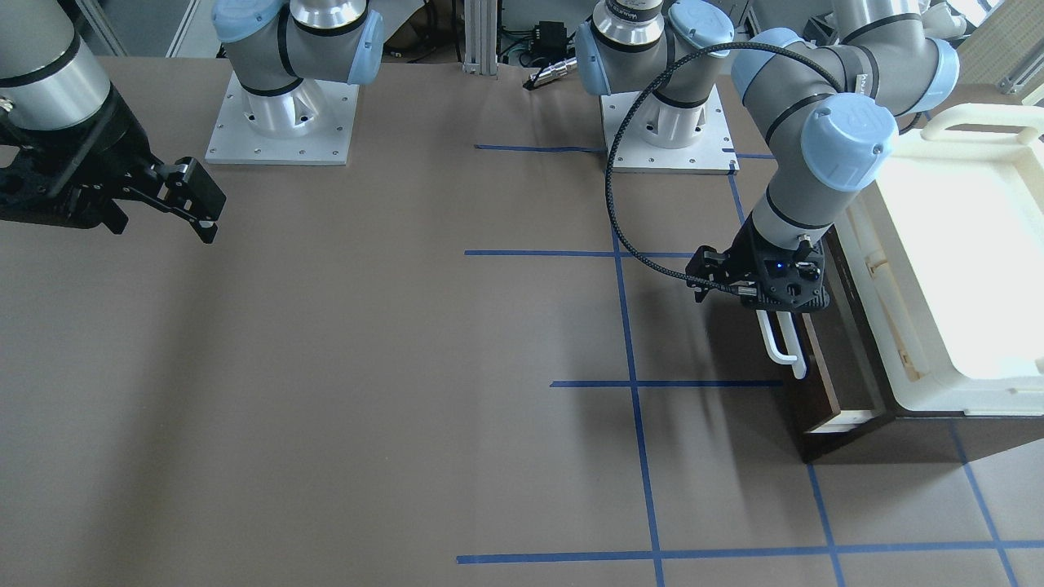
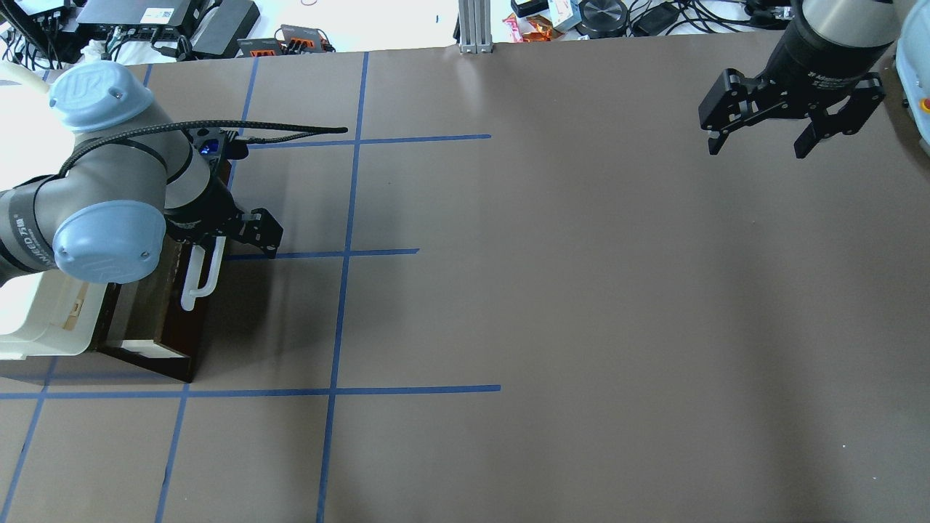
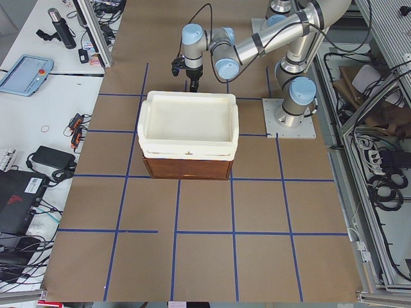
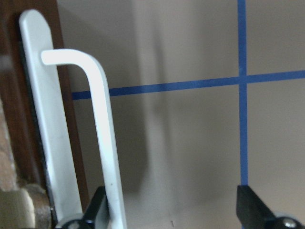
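Observation:
A white handle (image 1: 778, 347) is fixed to the dark wooden drawer (image 1: 817, 421), which stands partly out of the box below the white lidless container (image 1: 940, 381). My gripper is down at the handle: its left finger is at the white bar, its right finger well apart over bare floor. The fingers look open; whether the left finger presses on the bar from inside is unclear. In the top view the handle (image 2: 208, 274) sticks out from under the gripper.
Another arm's gripper (image 2: 776, 118) hangs at the top right of the top view, away from the drawer. The taped table floor (image 2: 567, 288) between them is clear.

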